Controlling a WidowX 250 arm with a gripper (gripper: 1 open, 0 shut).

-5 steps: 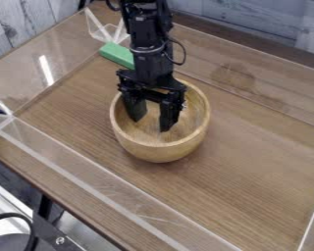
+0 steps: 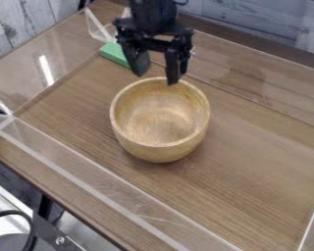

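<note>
My gripper hangs at the top middle of the camera view, open, its two dark fingers pointing down over the back rim of a large tan wooden bowl. The bowl stands on the wooden table, and its inside looks empty. A green object lies behind and left of the bowl, partly behind the gripper.
The wooden tabletop is clear to the right and in front of the bowl. Clear plastic edging runs along the left side, and a black cable shows at the lower left.
My gripper has risen from inside the bowl toward the back, above its far rim. The bowl stands in about the same place.
</note>
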